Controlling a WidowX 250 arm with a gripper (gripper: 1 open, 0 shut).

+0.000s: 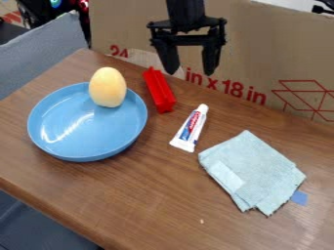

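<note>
My gripper [189,55] hangs open at the top centre, in front of the cardboard, with nothing between its fingers. Below it lie a red bar-shaped object [159,90] and, a little to the right, a white toothpaste tube [190,129]. A blue plate [81,137] is on the left, with a pale yellow egg-shaped object [107,88] resting on its back part. A folded light-blue cloth [252,172] lies at the right.
The wooden table [156,205] is clear in front. A cardboard panel [274,68] with red print stands along the back. A grey padded surface lies beyond the table's left edge.
</note>
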